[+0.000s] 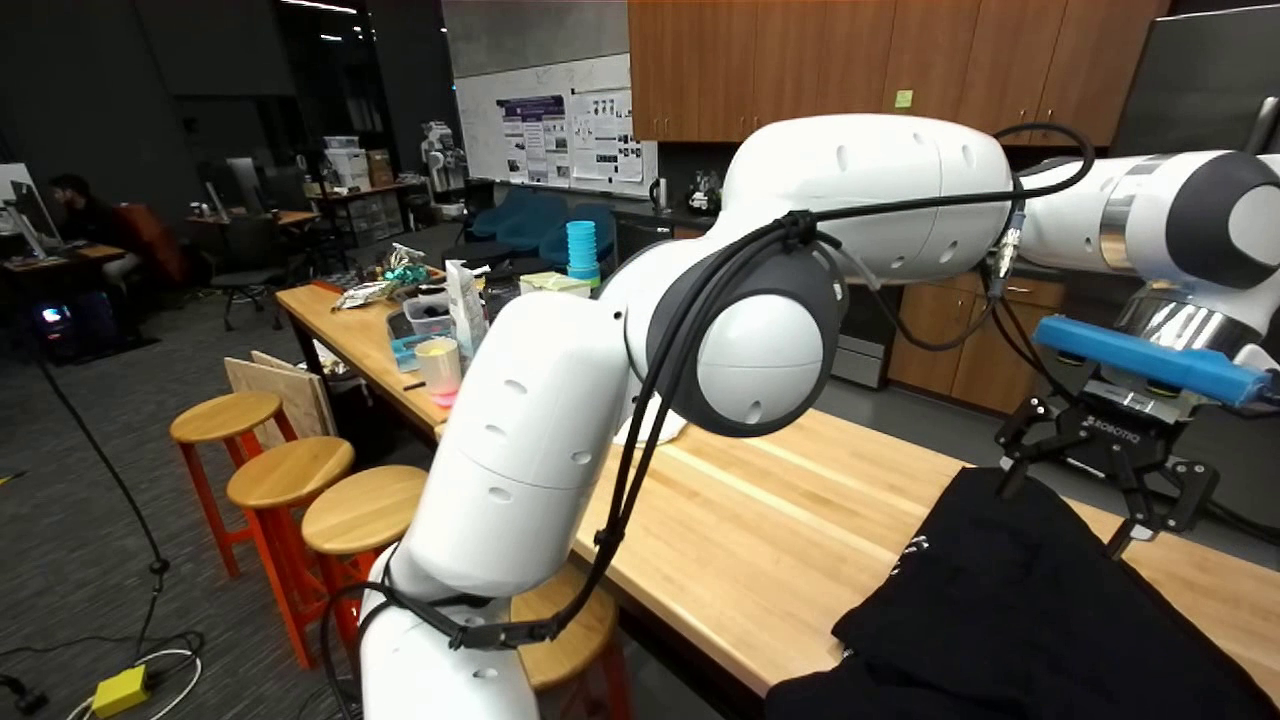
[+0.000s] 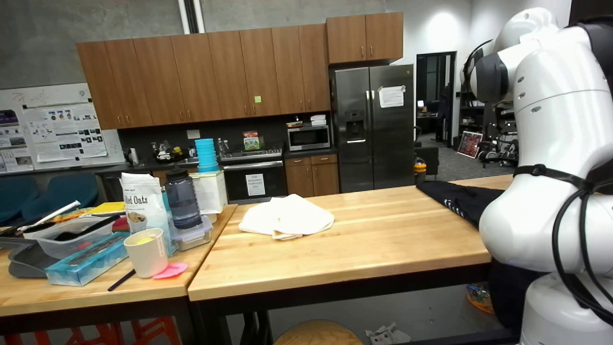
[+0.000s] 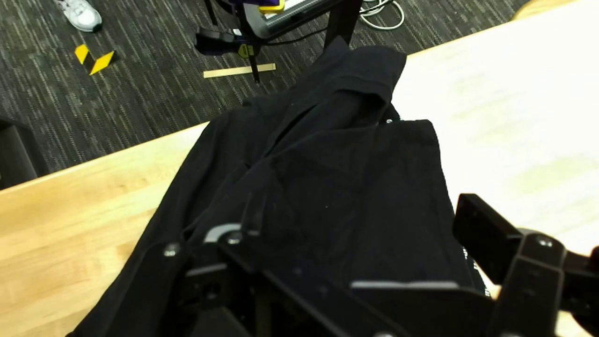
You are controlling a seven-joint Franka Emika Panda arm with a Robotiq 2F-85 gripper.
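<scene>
A black garment (image 1: 1002,588) with small white lettering is spread over the right end of the wooden table. My gripper (image 1: 1066,516) is over its far end with its fingers wide apart. Whether the fingertips touch the cloth cannot be made out. The wrist view has the garment (image 3: 331,179) passing between and beneath the open fingers, folded over itself, one end hanging past the table edge. Nothing is gripped. In exterior view 2 only part of the garment (image 2: 459,198) shows; the white arm hides the rest, and the gripper is out of sight there.
A folded white cloth (image 2: 287,216) lies at the table's other end. The wooden table (image 2: 368,241) is bare between it and the garment. An adjoining table carries a mug (image 2: 146,253), an oats bag (image 2: 143,201) and a bottle (image 2: 184,198). Stools (image 1: 360,510) line one side.
</scene>
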